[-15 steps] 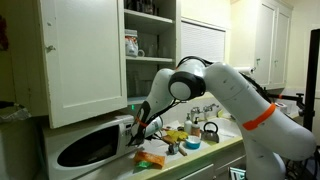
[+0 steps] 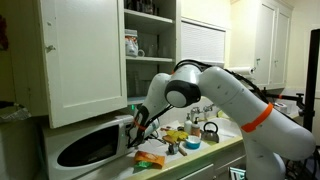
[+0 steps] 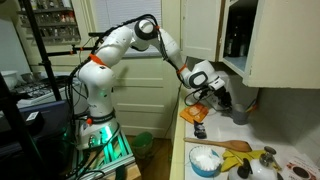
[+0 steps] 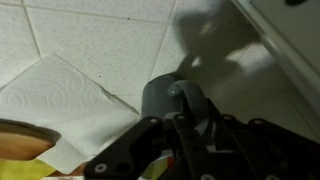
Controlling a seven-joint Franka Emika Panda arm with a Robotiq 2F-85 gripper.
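Note:
In the wrist view a grey, rounded object like a mug (image 4: 160,95) sits directly at my fingertips. My gripper looks shut on it, at a part that resembles a handle; the fingers are dark and the exact contact is hard to make out. Pale tiled surface lies behind it. From the first exterior view, my gripper (image 2: 134,135) is close to the right end of the white microwave (image 2: 90,147), partly hidden by the arm. The second exterior view has the gripper (image 3: 222,98) at the back of the counter, below the cupboard.
A white paper towel (image 4: 65,105) and a brown wooden piece (image 4: 22,140) lie left in the wrist view. An orange item (image 2: 149,160) rests before the microwave. On the counter are a blue bowl with something white in it, a wooden spoon (image 3: 229,146) and a kettle (image 2: 210,131).
The arm has shifted slightly to the left in the first exterior view, its gripper staying near the microwave's right end. The counter items look unmoved.

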